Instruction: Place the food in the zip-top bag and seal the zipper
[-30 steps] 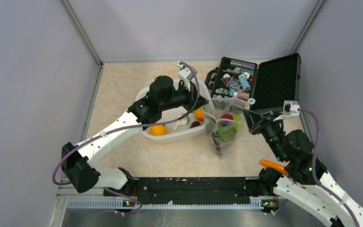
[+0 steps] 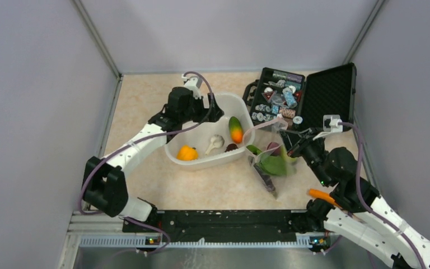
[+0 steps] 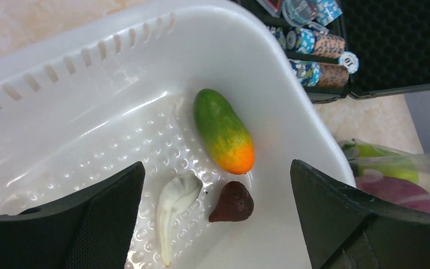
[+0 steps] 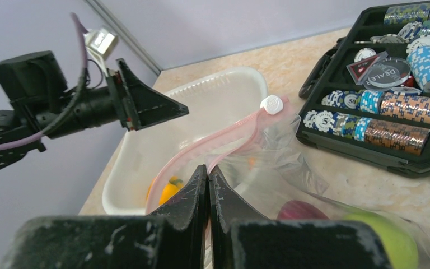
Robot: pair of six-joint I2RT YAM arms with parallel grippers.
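Note:
My left gripper (image 2: 210, 109) stands open above the white tub (image 2: 179, 154), empty between its fingers. In the tub lie a green-orange papaya (image 3: 224, 131), a white bulb like garlic (image 3: 176, 199), a dark piece (image 3: 229, 202) and a yellow pepper (image 2: 186, 153). My right gripper is shut on the pink zipper edge of the clear bag (image 2: 271, 174). The bag hangs right of the tub, holding green, purple and dark produce.
An open poker chip case (image 2: 274, 95) stands at the back right. A carrot (image 2: 322, 196) lies at the front right, by the right arm. The front middle of the table is clear.
My left gripper has moved left and up from the bag to over the tub. The right arm has shifted slightly left, and the bag's top now sags differently, with the lower part swung right.

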